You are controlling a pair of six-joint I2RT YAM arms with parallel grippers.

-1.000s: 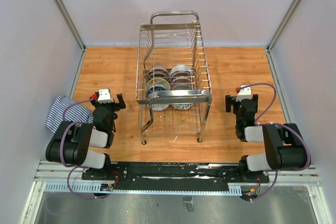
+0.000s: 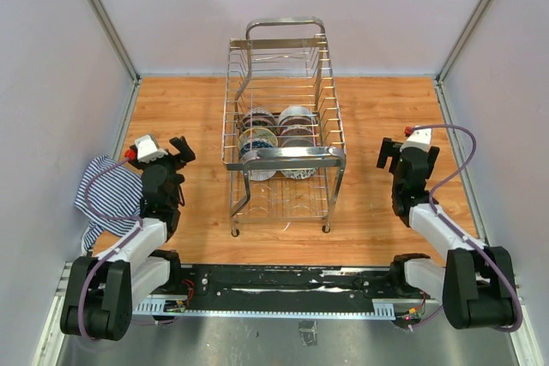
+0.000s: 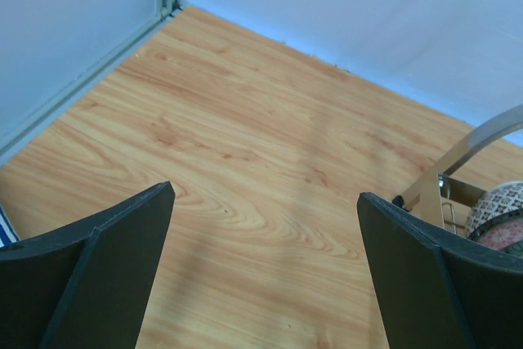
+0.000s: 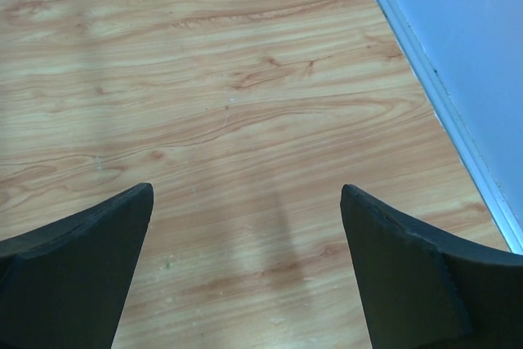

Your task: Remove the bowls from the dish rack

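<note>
A steel wire dish rack (image 2: 283,158) stands in the middle of the top view, with bowls in two columns: patterned ones on the left (image 2: 257,145) and paler or brown ones on the right (image 2: 297,122). My left gripper (image 2: 159,145) is open to the rack's left, empty; in the left wrist view a patterned bowl (image 3: 498,202) shows at the right edge. My right gripper (image 2: 407,152) is open to the rack's right, with only wooden floor between its fingers in the right wrist view.
A blue-striped cloth (image 2: 105,190) lies at the left edge by the wall. Bare wooden surface (image 2: 377,100) is free on both sides of the rack. Walls close in the left, back and right.
Both arms have risen from their folded poses; the left gripper has shifted slightly left and back, the right slightly right and back. The rack and bowls look unchanged.
</note>
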